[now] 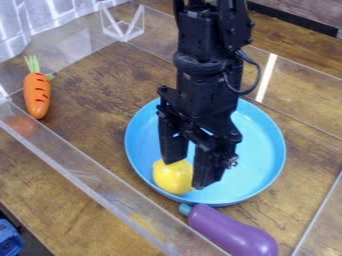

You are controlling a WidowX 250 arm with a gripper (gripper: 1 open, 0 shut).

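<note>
The black gripper [187, 150] hangs low over a blue plate [262, 150], its fingers reaching down around the upper part of a yellow lemon-like object [173, 180] near the plate's front. The arm hides part of the plate and of the yellow object. I cannot tell whether the fingers touch it or how far apart they stand.
An orange carrot [38, 95] lies at the upper left. A purple eggplant [234, 230] lies just below the plate at the front. Transparent walls edge the wooden surface, and a small blue object [7, 240] sits at the lower left corner.
</note>
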